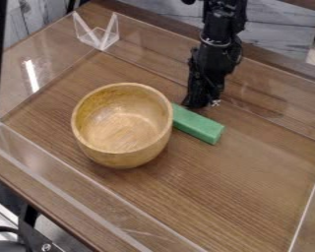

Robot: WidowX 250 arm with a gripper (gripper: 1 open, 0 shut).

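Observation:
My black gripper [197, 98] reaches down from the top centre to the table, just right of a wooden bowl [121, 128] and at the upper left end of a green block [200, 125]. Its fingertips are dark and small; whether anything is between them is hard to make out.
A clear plastic holder [97, 31] stands at the upper left. The wooden table [226, 197] is bare at the right and front. A pale board lies behind the arm at the back.

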